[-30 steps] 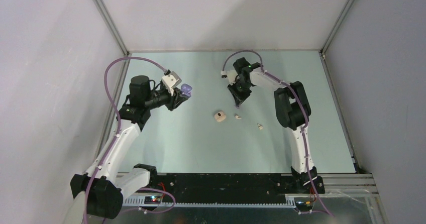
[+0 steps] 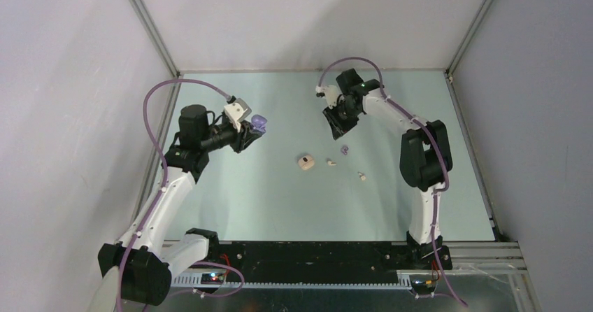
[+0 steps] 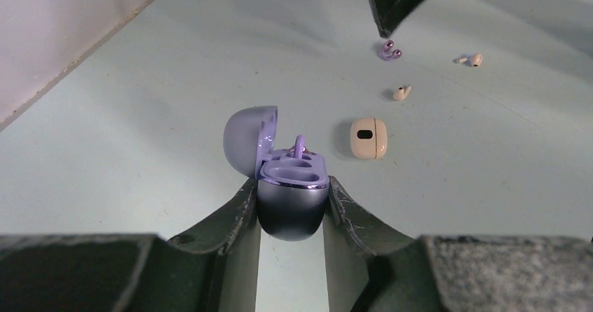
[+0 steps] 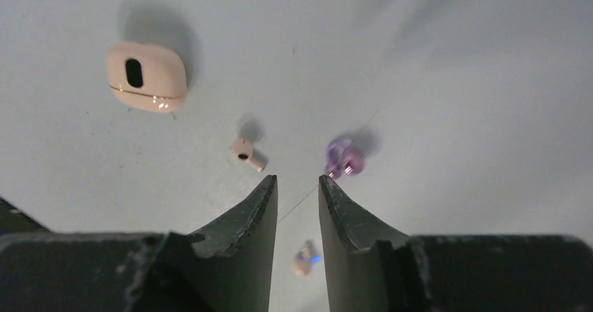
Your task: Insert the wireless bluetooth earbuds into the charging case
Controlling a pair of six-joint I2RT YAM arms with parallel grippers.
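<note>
My left gripper is shut on the open lavender charging case [image 3: 290,207], held upright at the table's left, with a purple piece standing in one slot. My right gripper [image 2: 336,134] is over the table, its fingers slightly apart with nothing seen between them; in the right wrist view [image 4: 298,179] it sits above a small purple earbud piece or pair [image 4: 352,159], blurred there, which also shows in the left wrist view [image 3: 390,52].
A closed beige case [image 2: 305,162] lies mid-table. Two beige earbuds [image 3: 401,93] [image 3: 474,59] lie apart to its right. The front middle and back left of the table are clear.
My right gripper has moved up and slightly to the right, leaving the purple earbud piece, which was at its fingertips, on the table farther right. My left gripper and its case look almost unchanged.
</note>
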